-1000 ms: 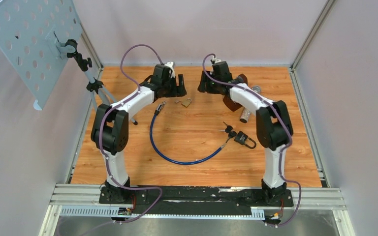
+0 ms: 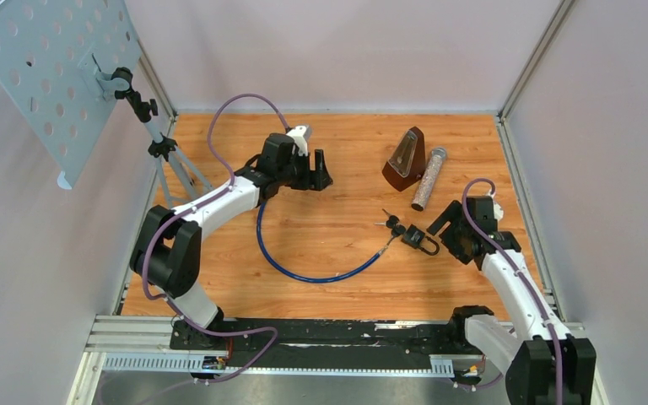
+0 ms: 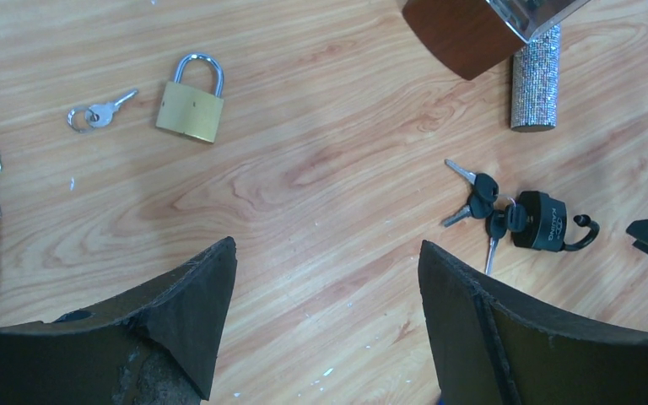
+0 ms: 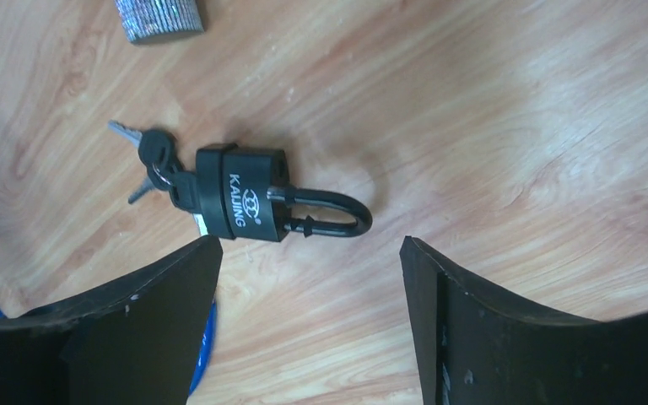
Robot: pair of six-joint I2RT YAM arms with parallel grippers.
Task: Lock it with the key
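Observation:
The black padlock [image 2: 413,236] lies on the wooden table right of centre; in the right wrist view its printed body [image 4: 245,194] faces up. Its shackle [image 3: 585,234] looks open, one end apparently free of the body. Several black-headed keys [image 4: 160,156] cluster at the keyhole end. A brass padlock [image 3: 190,111] with a small ringed key [image 3: 105,111] beside it shows in the left wrist view; the left arm hides them from above. My left gripper [image 2: 324,173] is open and empty over the back middle. My right gripper [image 2: 449,232] stands open just right of the black padlock, apart from it.
Behind the black padlock are a brown metronome [image 2: 405,159] and a glittery cylinder [image 2: 429,179]. A blue cable [image 2: 312,279] curves across the table's middle to the keys. A perforated stand [image 2: 59,76] rises at the left. The front right of the table is bare.
My right gripper has swung from the back middle toward the right and front, to beside the black padlock. My left gripper has shifted slightly right and forward. The black padlock has stayed put.

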